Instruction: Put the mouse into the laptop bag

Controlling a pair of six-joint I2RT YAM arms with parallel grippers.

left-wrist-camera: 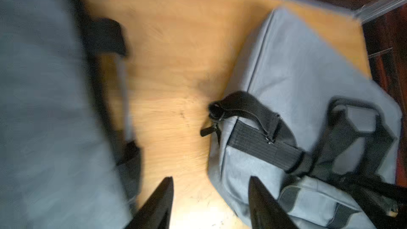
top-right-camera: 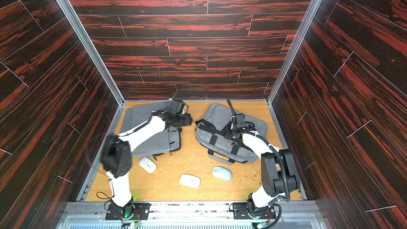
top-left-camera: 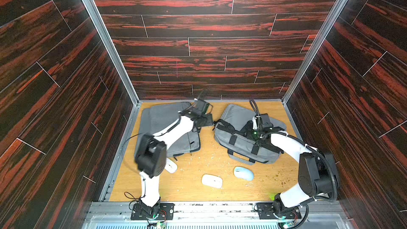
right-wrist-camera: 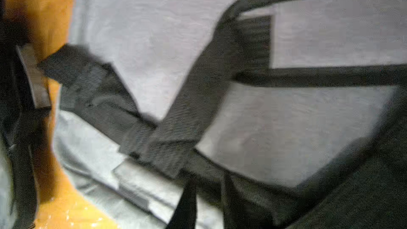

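Note:
Two grey laptop bags lie on the table, one at left (top-left-camera: 163, 120) and one at right (top-left-camera: 241, 114). Three mice lie in front of them: a white mouse (top-right-camera: 147, 165) by the left bag, another white mouse (top-right-camera: 189, 181) near the middle, and a light blue mouse (top-right-camera: 222, 173) in front of the right bag. My left gripper is open and empty, above the gap between the bags. Low over the right bag's black-trimmed edge and straps, my right gripper has its fingers partly apart; contact with the cloth cannot be told.
Black straps (left-wrist-camera: 267, 144) cross the right bag, and a front handle (top-left-camera: 240, 157) sticks out toward the mice. Bare wood (top-left-camera: 186, 186) shows between the mice and along the front. Dark wood-patterned walls enclose the table.

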